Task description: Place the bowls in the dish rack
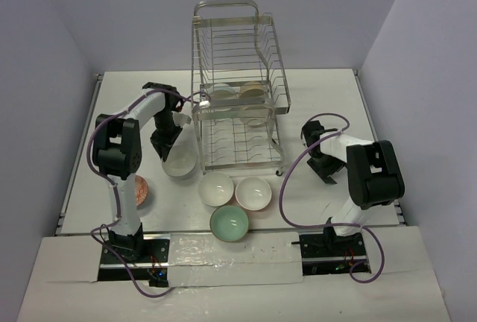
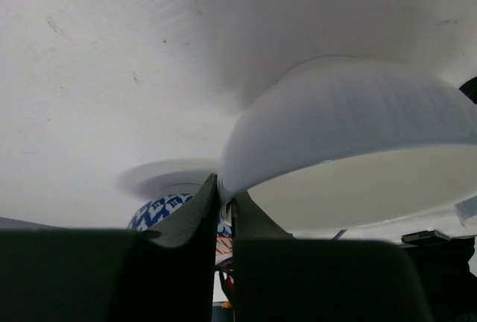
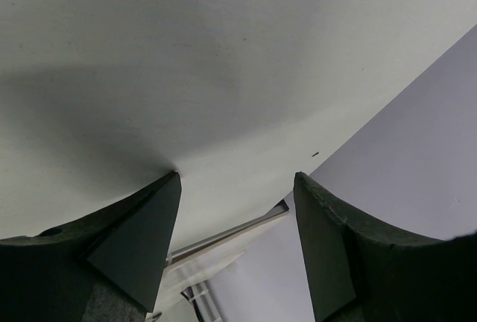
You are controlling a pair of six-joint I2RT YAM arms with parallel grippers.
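My left gripper (image 1: 165,150) grips the rim of a white bowl (image 1: 181,163), left of the two-tier metal dish rack (image 1: 238,164); in the left wrist view that bowl (image 2: 350,106) is tilted between the fingers. Two white bowls (image 1: 215,190) and a green bowl (image 1: 229,224) sit in front of the rack. A patterned orange bowl (image 1: 141,191) is at front left, partly hidden by the arm; a blue patterned piece (image 2: 156,210) shows behind the left fingers. Bowls (image 1: 252,89) stand in the rack. My right gripper is open over bare table, holding nothing.
The table right of the rack (image 1: 313,91) is clear apart from my right arm. Walls (image 1: 417,113) bound the table on both sides and at the back. Purple cables run along both arms.
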